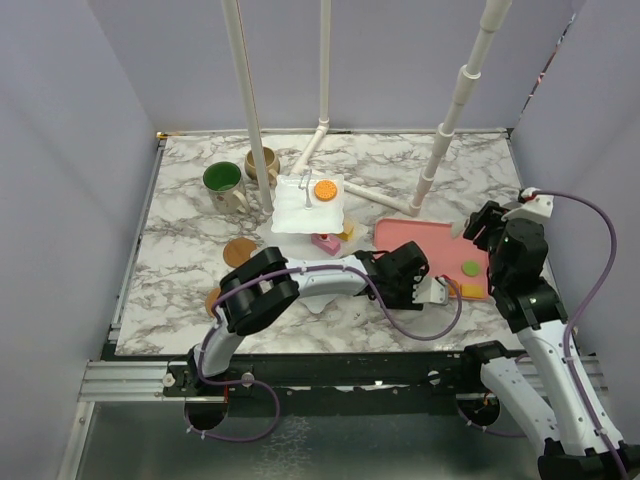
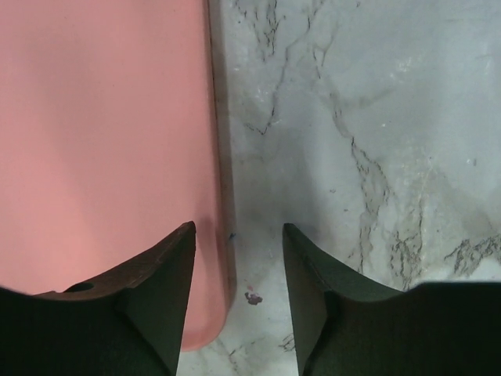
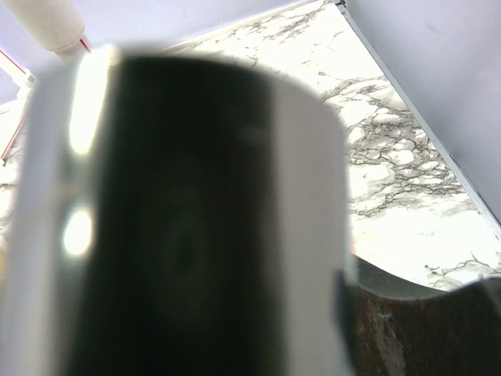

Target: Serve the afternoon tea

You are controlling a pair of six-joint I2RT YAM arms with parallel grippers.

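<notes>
In the left wrist view my left gripper is open, its two fingers on either side of the pink tray's [image 2: 109, 117] edge line with nothing between them. From above, the left arm reaches across to the front left of the tray [image 1: 410, 232]. My right gripper [image 1: 478, 228] is over the tray's right part, beside a small whitish thing [image 1: 458, 229]. A shiny silver-and-dark object [image 3: 188, 219] fills most of the right wrist view, very close and blurred; whether the fingers grip it is hidden. A green disc [image 1: 470, 268], orange disc [image 1: 452, 288] and yellow block [image 1: 473, 291] lie on the tray.
A white square plate [image 1: 290, 215] holds an orange biscuit [image 1: 325, 190] and a small fork [image 1: 307, 188]. To the left of it stand a green mug [image 1: 224, 185] and a brown mug [image 1: 264, 160]. White pipes [image 1: 440, 145] rise at the back. The left side has a wooden coaster [image 1: 240, 251].
</notes>
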